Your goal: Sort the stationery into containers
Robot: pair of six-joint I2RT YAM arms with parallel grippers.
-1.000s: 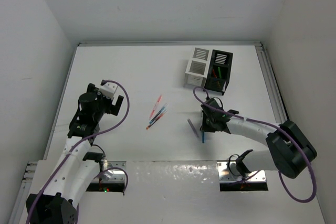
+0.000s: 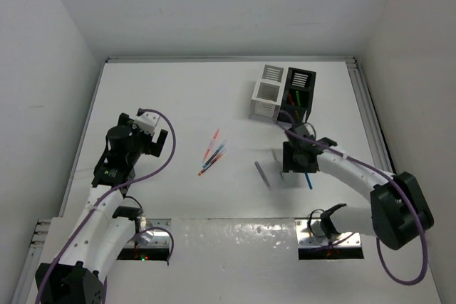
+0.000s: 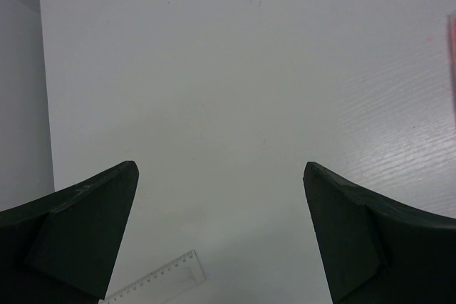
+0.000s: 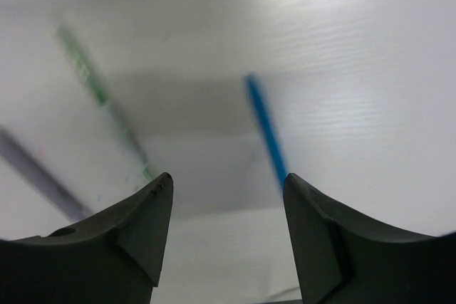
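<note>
My right gripper stands partly open low over the table. A blue pen (image 4: 265,122) runs down to its right fingertip; whether they touch I cannot tell. In the top view that pen's end shows below the hand. Left of it in the right wrist view are a blurred green pen (image 4: 96,85) and a grey pen (image 4: 41,174). Several red, blue and orange pens (image 2: 214,154) lie mid-table. The container has a white half (image 2: 268,92) and a black half (image 2: 296,114); pens lie in the black one. My left gripper is open and empty.
A clear ruler (image 3: 165,280) lies near my left gripper. Purple cables loop along both arms. The table's upper left is bare, and walls stand at both sides.
My right gripper has gone right across the table, and the blue pen has shifted right with it, away from the grey pen. The left arm stays put.
</note>
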